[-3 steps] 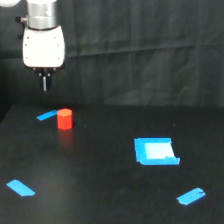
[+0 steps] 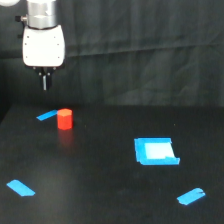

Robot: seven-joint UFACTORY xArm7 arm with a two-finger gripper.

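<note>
High at the left of the camera view hangs my gripper (image 2: pixel 44 84), its narrow dark fingers pointing down. It is too small to tell whether they are open or shut, and I can make out no object at them. Below and slightly to the right, a red block (image 2: pixel 65 119) stands on the black table, clear of the fingers. A white rectangle framed in blue tape (image 2: pixel 157 151) lies flat on the right half of the table.
Strips of blue tape mark the table: one behind the block (image 2: pixel 47 115), one at the front left (image 2: pixel 20 188) and one at the front right (image 2: pixel 190 196). A dark curtain (image 2: pixel 140 50) hangs behind. Mid-table is bare.
</note>
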